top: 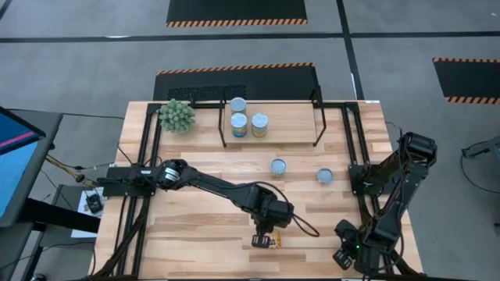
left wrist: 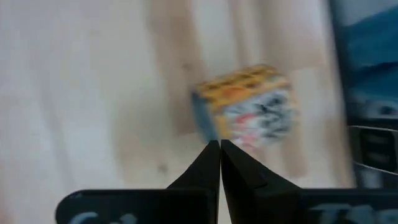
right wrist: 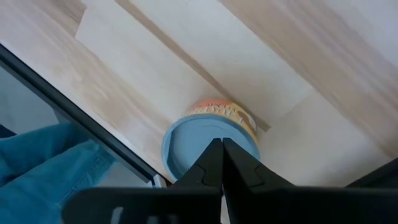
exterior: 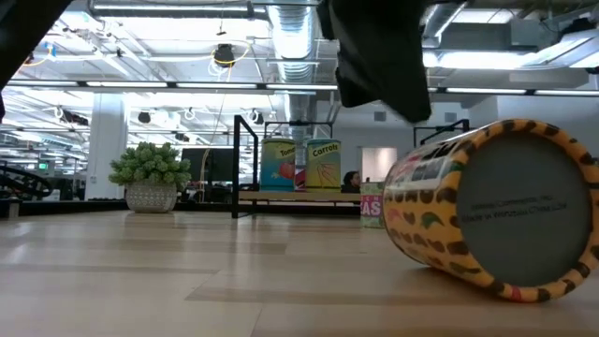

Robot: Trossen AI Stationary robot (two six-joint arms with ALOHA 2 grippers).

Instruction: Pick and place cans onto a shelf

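A yellow bean-patterned can (exterior: 505, 206) lies on its side at the right of the low view. In the left wrist view the same can (left wrist: 249, 106) is blurred, apart from and beyond the fingertips. My left gripper is shut with nothing between its fingers. From above, the can (top: 274, 239) shows just right of that gripper. My right gripper is shut and empty; its tips overlap the view of a blue-lidded, orange-labelled can (right wrist: 208, 140). Two more cans (top: 278, 166) (top: 324, 176) stand mid-table. On the shelf (top: 293, 129) stand three cans (top: 259, 123).
A potted plant (top: 176, 116) sits left of the shelf. Black rails (top: 148, 144) run along the table's sides. The shelf's right part is bare.
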